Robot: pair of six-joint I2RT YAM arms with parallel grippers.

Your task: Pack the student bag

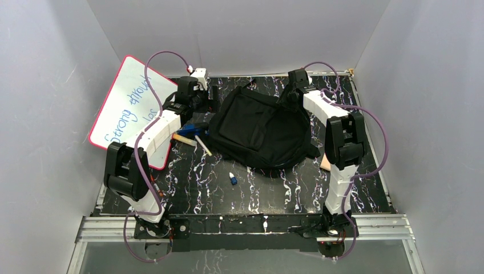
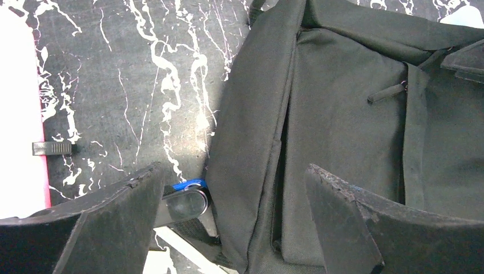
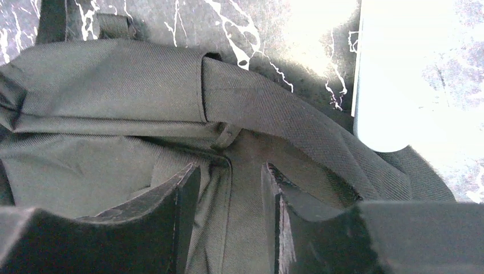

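The black bag (image 1: 240, 123) lies flat in the middle of the dark marbled table, its mouth open. Above the bag's far right rim hangs my right gripper (image 1: 287, 100); in the right wrist view its fingers (image 3: 185, 200) stand partly apart, with only bag fabric showing beneath and nothing seen between them. My left gripper (image 1: 214, 98) is open and empty over the bag's far left edge. A blue item with a dark cap (image 2: 185, 202) lies against the bag's left side. Beside it are a yellow tube (image 1: 184, 140) and a white stick (image 1: 203, 145). A small blue-capped bottle (image 1: 233, 178) lies in front.
A pink-edged whiteboard (image 1: 122, 108) with blue writing takes up the left side, partly beneath my left arm. A tan notebook (image 1: 325, 164) is mostly hidden by my right arm. A pale rounded object (image 3: 394, 74) lies beyond the bag's right rim. The front middle is clear.
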